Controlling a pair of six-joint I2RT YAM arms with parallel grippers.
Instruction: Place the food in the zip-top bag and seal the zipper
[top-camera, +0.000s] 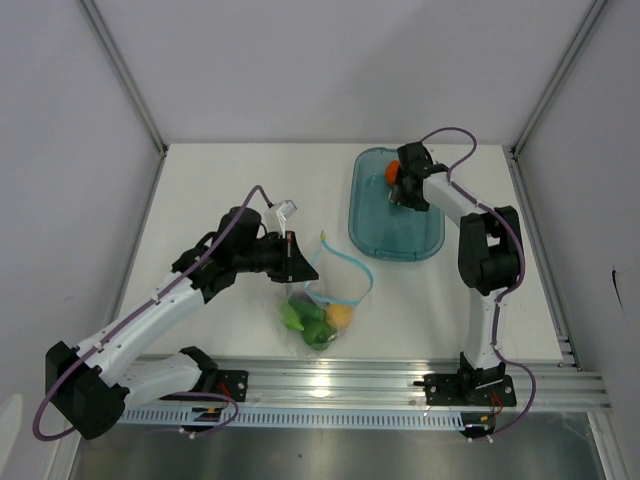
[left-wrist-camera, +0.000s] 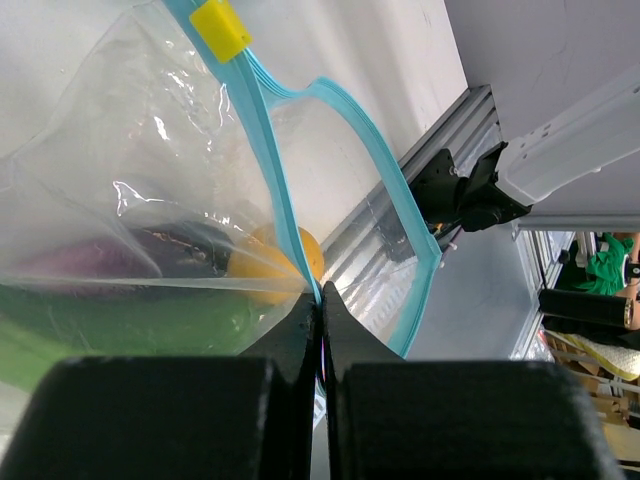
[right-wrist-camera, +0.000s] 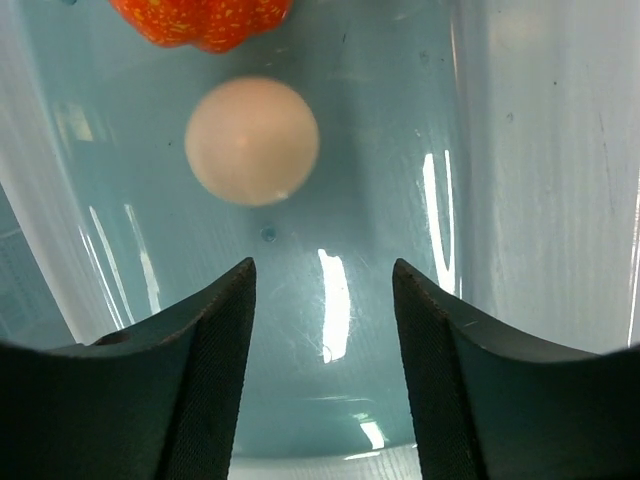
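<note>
The clear zip top bag (left-wrist-camera: 130, 130) has a blue zip rim and a yellow slider (left-wrist-camera: 221, 29). Its mouth gapes in the top view. Inside it are a green item (left-wrist-camera: 120, 322), a purple item (left-wrist-camera: 80, 268) and a yellow-orange item (left-wrist-camera: 262, 268). My left gripper is shut on the blue rim. My right gripper stands open over the blue tray (top-camera: 400, 245), nothing between its fingers. A pale, slightly blurred egg (right-wrist-camera: 252, 140) lies apart, ahead of the fingertips. Beyond it is a bumpy orange-red item (right-wrist-camera: 205, 20).
The tray's raised wall (right-wrist-camera: 540, 180) runs along one side of the right wrist view. White table (top-camera: 240, 180) is clear at the back left and between the tray and the front rail (top-camera: 400, 365).
</note>
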